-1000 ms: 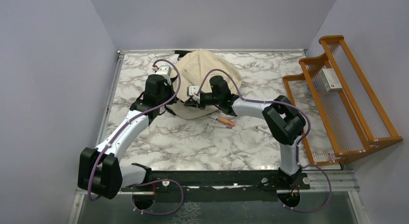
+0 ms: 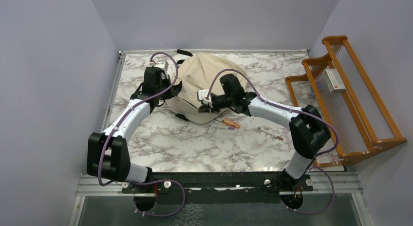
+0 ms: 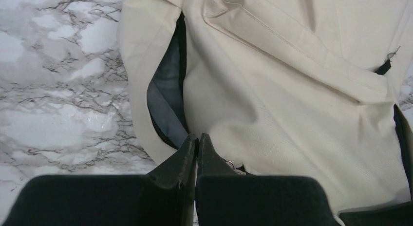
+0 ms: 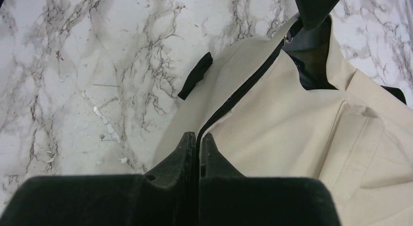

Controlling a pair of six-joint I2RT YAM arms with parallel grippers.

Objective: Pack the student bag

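The cream student bag (image 2: 195, 75) lies on the marble table, with a black zipper (image 4: 246, 84) along its opening. My right gripper is shut on the black zipper edge of the bag. At the other end of this edge, near a metal zipper ring (image 3: 230, 163), my left gripper is shut. A short black piece runs from the zipper toward the left fingers (image 4: 315, 9) in the right wrist view; whether they pinch it, I cannot tell. Part of the dark lining (image 3: 168, 89) shows through a gap on the left.
In front of the bag lie an orange item (image 2: 231, 123) and a purple-ended marker (image 2: 223, 127). Another marker (image 2: 270, 133) is farther right. A wooden rack (image 2: 350, 97) holding a white box (image 2: 333, 81) stands at the right. The front table area is otherwise clear.
My right gripper has moved right, widening the gap between the two grippers. The bag has shifted slightly right with it, and its zipper edge now spans between them. My left arm moved only a little.
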